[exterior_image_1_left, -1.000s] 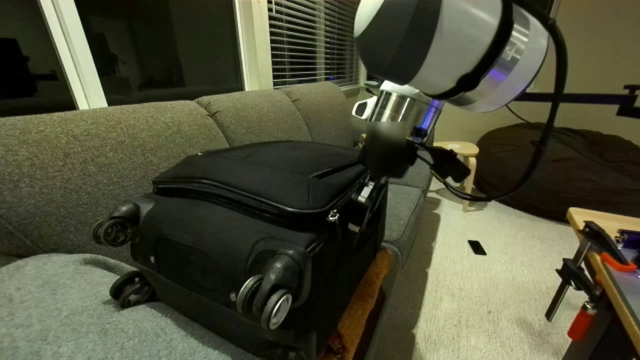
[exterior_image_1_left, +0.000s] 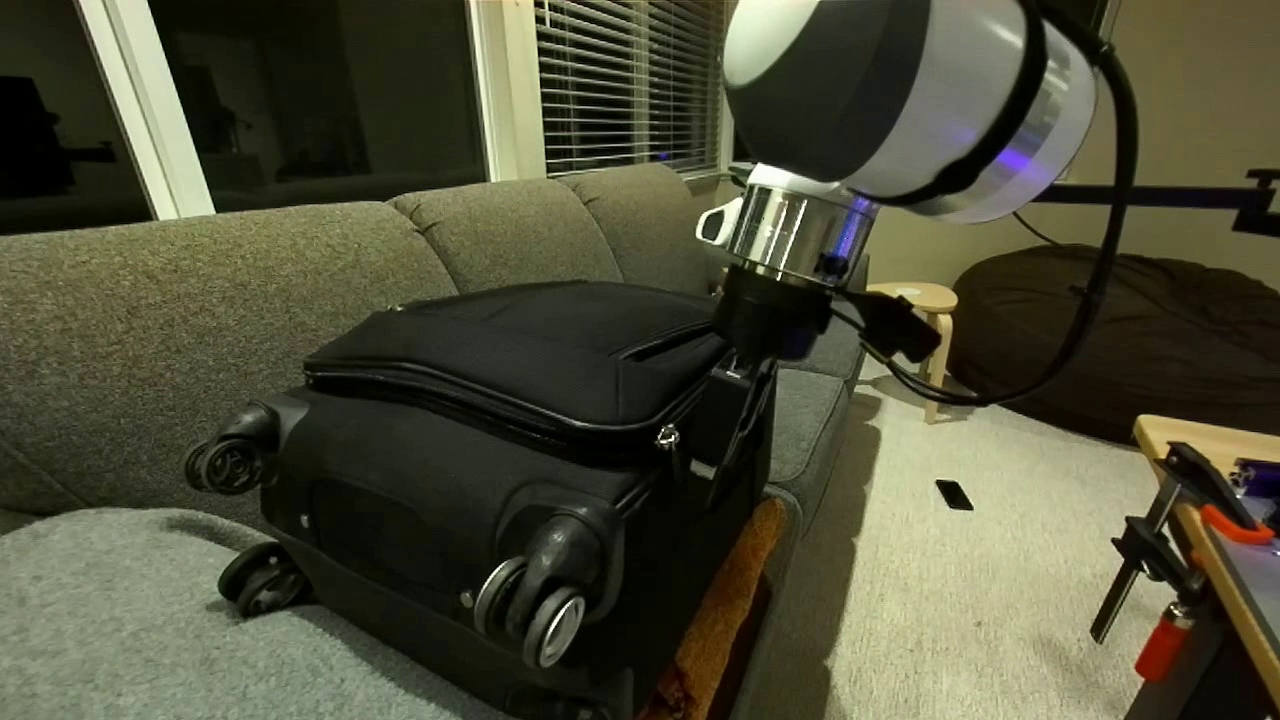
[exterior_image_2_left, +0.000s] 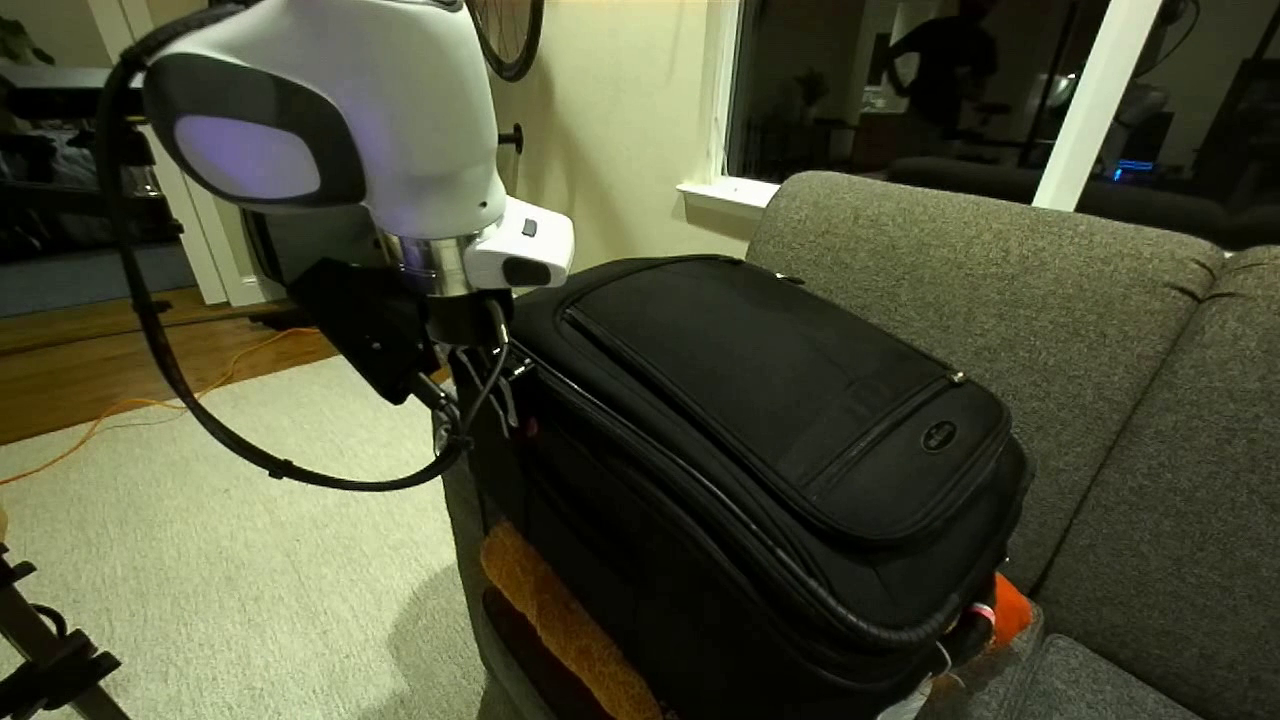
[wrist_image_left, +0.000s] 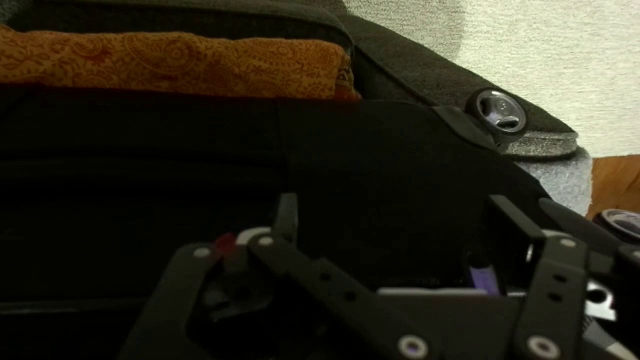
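Observation:
A black soft-sided suitcase (exterior_image_1_left: 480, 372) lies on the sofa, its zipped front facing up and its wheels toward exterior view 1. At its floor-facing side is my gripper, pointing down close to the fabric. In the wrist view the fingertips (wrist_image_left: 288, 217) stand well apart with dark suitcase fabric beyond. A small purple-lit piece (wrist_image_left: 483, 278) shows beside the right finger; what it is I cannot tell. A metal zipper pull (exterior_image_1_left: 667, 437) hangs at the suitcase's near corner, apart from the gripper. Dark fingers against black fabric hide any contact.
An orange patterned cloth (wrist_image_left: 180, 63) lies along the suitcase's lower side on the grey sofa (exterior_image_1_left: 192, 312). On the open carpet rests a black phone (exterior_image_1_left: 954, 494). A table (exterior_image_1_left: 1182, 438) with a clamp stands at the right.
The arm has shifted slightly, its upper part to the right and its wrist a little left and down. The visible fingers are posed differently. The suitcase looks nearly unmoved.

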